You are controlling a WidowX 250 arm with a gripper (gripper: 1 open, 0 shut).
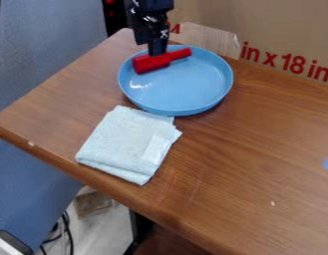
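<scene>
My dark gripper hangs at the top of the view, its fingertips down at a red object, apparently a short roller or bottle, lying on the blue plate toward its back left. Whether the fingers are closed on it is too small to tell. A folded pale blue cloth lies on the wooden table in front of the plate.
The wooden table is clear to the right, apart from a small blue patch at its right. A cardboard box stands behind. The table's left edge drops to the floor with cables below.
</scene>
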